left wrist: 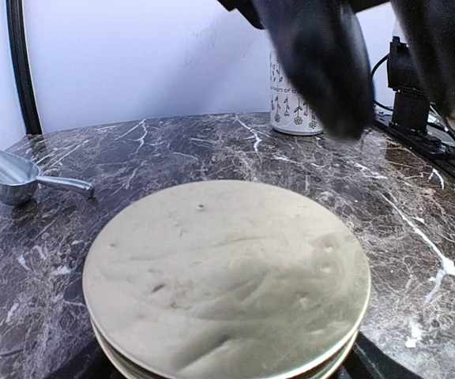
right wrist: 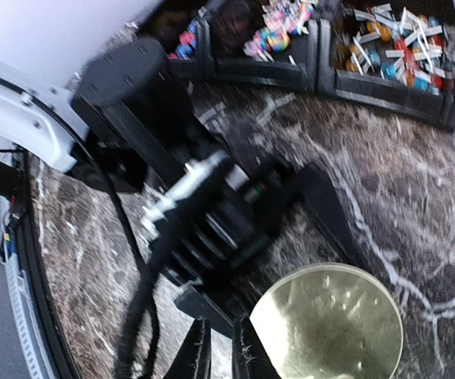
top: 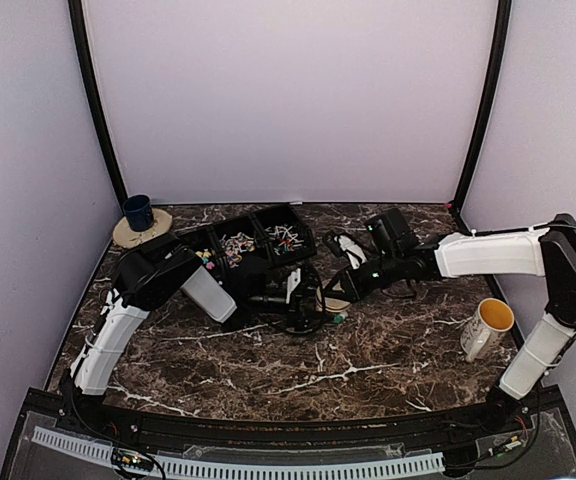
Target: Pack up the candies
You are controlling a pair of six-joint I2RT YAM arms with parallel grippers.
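Observation:
A round container with a pale disc-shaped lid [left wrist: 227, 276] stands on the table, its sides mostly hidden. My left gripper is open around it, one finger [right wrist: 330, 217] on either side of the container. Right at the lid's edge, my right gripper has its fingertips close together with a narrow gap; nothing shows clearly between them. In the left wrist view its dark, blurred fingers [left wrist: 318, 63] loom above the lid. Wrapped candies [top: 237, 248] and stick candies [top: 286, 238] lie in the compartments of a black tray [right wrist: 397, 100].
A metal scoop [left wrist: 10, 175] lies behind the container. A white mug with an orange inside [top: 486, 325] stands at the right, a dark blue cup [top: 139, 213] on a round board [top: 124, 237] at the back left. Beside the container is a small green thing [top: 339, 318]. The table's front is clear.

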